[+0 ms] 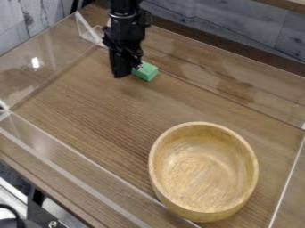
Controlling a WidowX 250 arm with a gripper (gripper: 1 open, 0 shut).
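My black gripper (125, 59) reaches down from the top of the view over the wooden table (93, 111), just left of a small green block (144, 71). Its fingers come close to the block's left side; whether they touch it or are open or shut is too small to tell.
A large yellow round bowl (202, 203) stands at the lower right. The middle and left of the table are clear. The table's edge runs along the lower left and the back.
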